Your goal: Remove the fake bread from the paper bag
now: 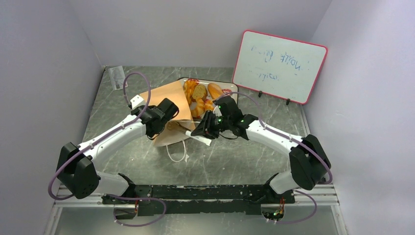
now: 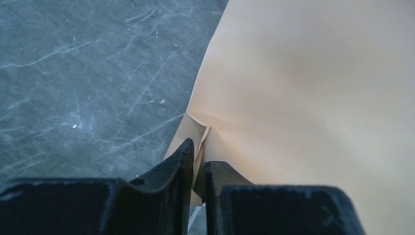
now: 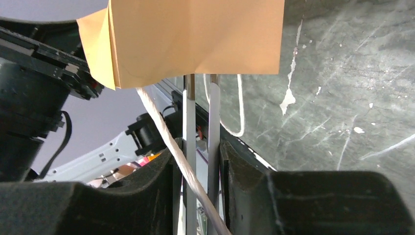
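Note:
The tan paper bag (image 1: 169, 95) lies on its side, its mouth towards the front. My left gripper is shut on a fold of its paper edge. Two grey metal strips of a pair of tongs (image 3: 214, 127) run from between the fingers of my right gripper, which is closed around them. Their far ends pass behind the bag's paper, so the tips are hidden. A pale rope handle (image 3: 169, 137) crosses in front of the tongs. No bread can be made out inside the bag.
Several breads, among them a long loaf (image 1: 214, 90), lie on the tray (image 1: 230, 87) behind the bag, whose paper overlaps the tray's left side. A whiteboard (image 1: 279, 63) leans at the back right. The front table is free. Another rope handle (image 1: 177, 159) hangs off the bag.

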